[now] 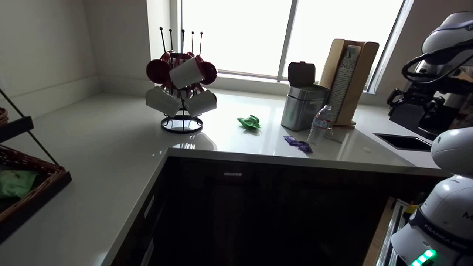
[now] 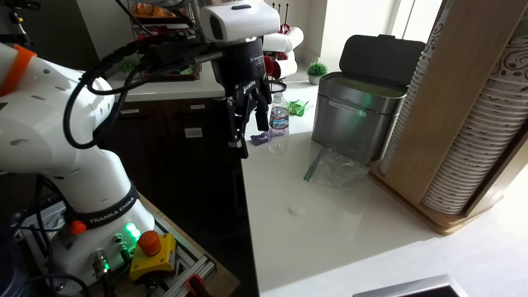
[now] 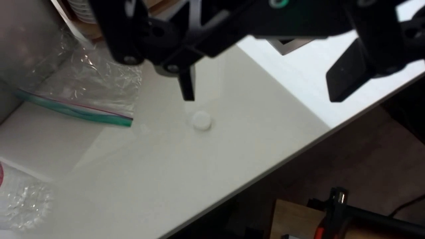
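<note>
My gripper is open and empty, held above the counter; its fingers are spread wide in the wrist view. In exterior view 2 the gripper (image 2: 252, 138) points down near the counter's edge. A small white round piece (image 3: 202, 120) lies on the counter below it. Farther along stand a clear water bottle (image 2: 278, 123) and a steel bin (image 2: 346, 116) with its lid (image 2: 381, 59) raised. A clear zip bag (image 2: 341, 168) with a green seal lies flat by the bin. Purple wrappers (image 1: 298, 144) and a green wrapper (image 1: 249, 121) rest on the counter.
A wooden cup dispenser (image 2: 420, 114) stands beside the bin. The mug rack (image 1: 181, 88) is toward the corner, and a wicker basket (image 1: 31, 177) sits at left. A dark rectangular opening (image 1: 403, 142) is set in the counter. Bare counter surrounds the white piece.
</note>
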